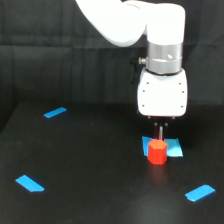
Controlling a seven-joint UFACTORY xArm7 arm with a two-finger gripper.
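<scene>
A small orange-red block stands at the right of the dark table, in front of a blue patch that shows on both sides of it. Directly above and slightly behind the block is my gripper, pointing down from the white arm. Its thin, dark fingers are hard to make out against the black background. Whether they touch the block, or how far apart they stand, does not show.
Blue strips mark the dark table at the back left, the front left and the front right. Bare tabletop fills the middle and left. A dark curtain hangs behind.
</scene>
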